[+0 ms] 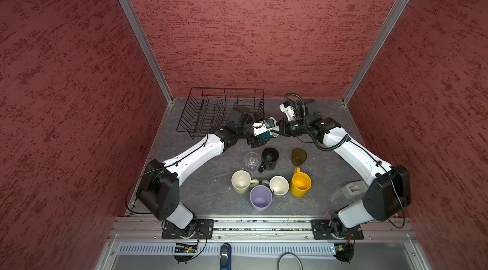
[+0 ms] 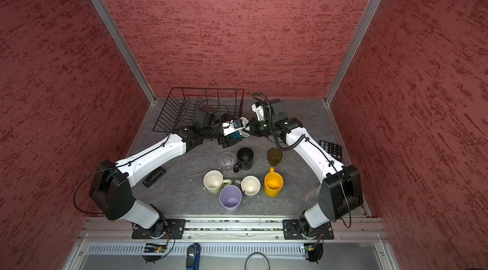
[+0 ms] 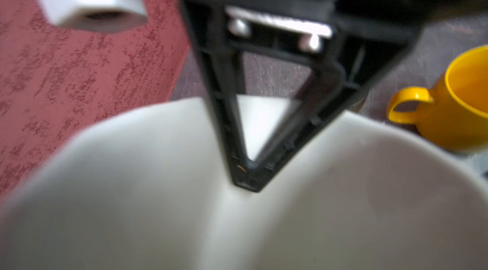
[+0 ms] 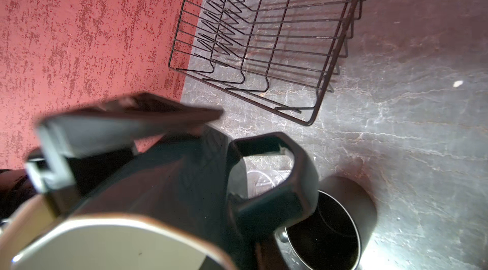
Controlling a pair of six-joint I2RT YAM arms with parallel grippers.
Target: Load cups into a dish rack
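A dark teal mug (image 4: 188,173) with a pale inside hangs between my two arms, above the table in front of the rack. Its handle shows clearly in the right wrist view. My right gripper (image 1: 282,127) is shut on this mug; the exact contact is hard to see. My left gripper (image 1: 268,127) is open at the mug, and one of my right gripper's fingers (image 3: 248,178) stands in front of the pale inside. The right gripper's other finger is hidden. Behind the left arm stands the black wire dish rack (image 4: 294,36), empty where the right wrist view shows it.
On the table stand a clear glass (image 1: 252,162), a black mug (image 1: 270,158), a brown glass (image 1: 299,156), a cream mug (image 1: 241,181), a purple cup (image 1: 260,197), a white cup (image 1: 279,185) and a yellow mug (image 1: 300,184). The far right of the table is clearer.
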